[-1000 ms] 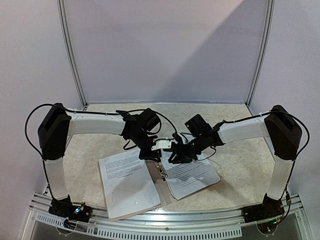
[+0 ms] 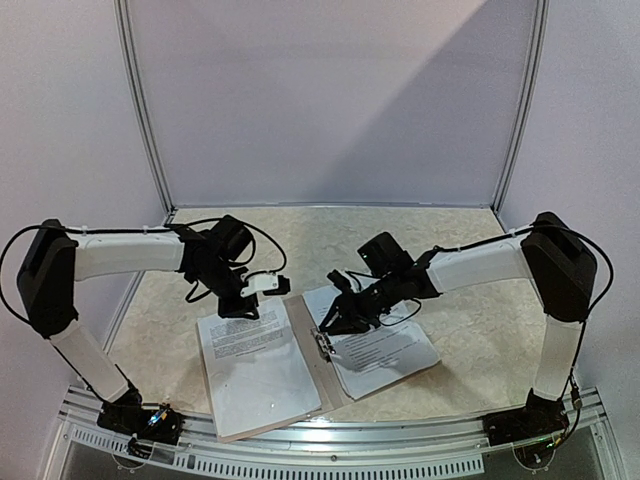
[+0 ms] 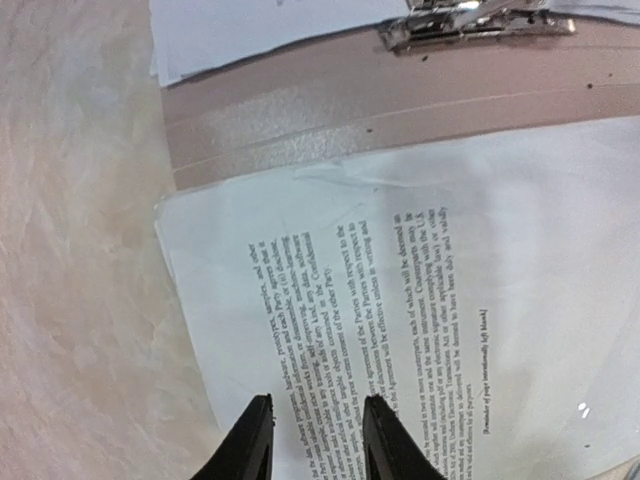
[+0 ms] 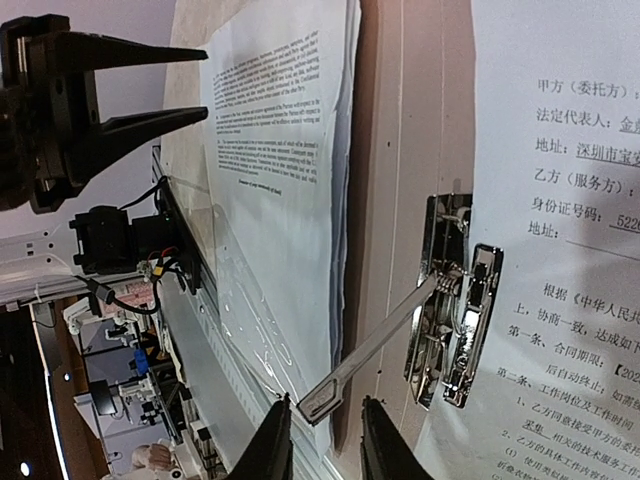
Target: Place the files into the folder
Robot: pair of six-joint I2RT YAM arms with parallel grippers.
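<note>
The open folder [image 2: 333, 383] lies with its spine between two stacks of paper. The left stack [image 2: 258, 380] bears English print, while the right stack [image 2: 385, 365] lies under the metal clip [image 4: 450, 310] with Chinese print. A thin lever [image 4: 380, 345] on the clip stands raised, its end close to my right gripper; whether they touch I cannot tell. That gripper is parted over the clip with nothing held. My left gripper hangs over the top of the left stack, fingers apart and empty.
Bare tabletop [image 2: 480, 330] lies right of the folder, with more behind it. The metal rail [image 2: 370, 430] runs along the front edge, close to the left stack's lower end. Walls stand on both sides and at the back.
My left gripper has moved away from the clip area leftward, over the left stack. The right gripper has shifted slightly left, nearer the clip. The papers and folder lie where they were.
</note>
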